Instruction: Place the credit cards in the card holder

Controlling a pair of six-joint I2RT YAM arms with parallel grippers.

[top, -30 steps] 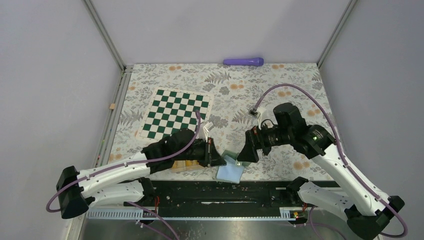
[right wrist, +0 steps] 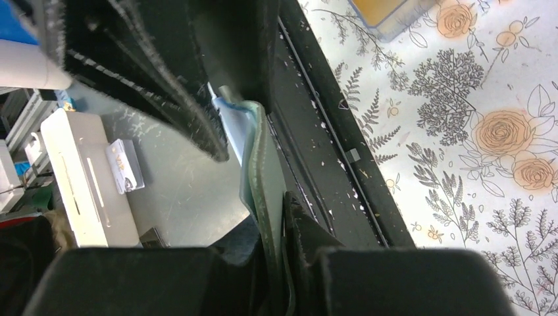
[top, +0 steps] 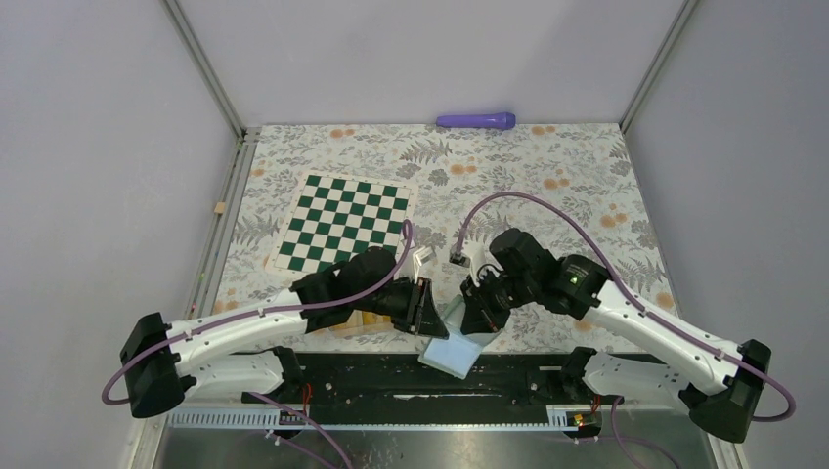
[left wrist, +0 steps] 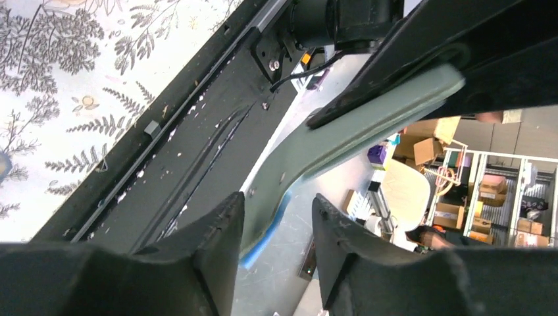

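Note:
A pale green card holder with a light blue face (top: 450, 347) hangs between the arms at the table's front edge. My right gripper (top: 477, 311) is shut on it; in the right wrist view the holder (right wrist: 262, 174) runs edge-on from between the fingertips. My left gripper (top: 426, 318) is beside it, part open. In the left wrist view the holder (left wrist: 329, 138) reaches from the other gripper's dark fingers down close to my left fingertips, near the left finger; whether it is between them is unclear. No separate cards can be told apart.
A yellow container (top: 362, 322), partly under the left arm, sits near the front. A checkered board (top: 332, 215) lies at centre-left, a purple microphone (top: 474, 121) at the back. The table's right and middle are clear.
My right gripper has moved left and toward the front onto the holder, whose lower end has shifted slightly forward and left. My left gripper has moved slightly right.

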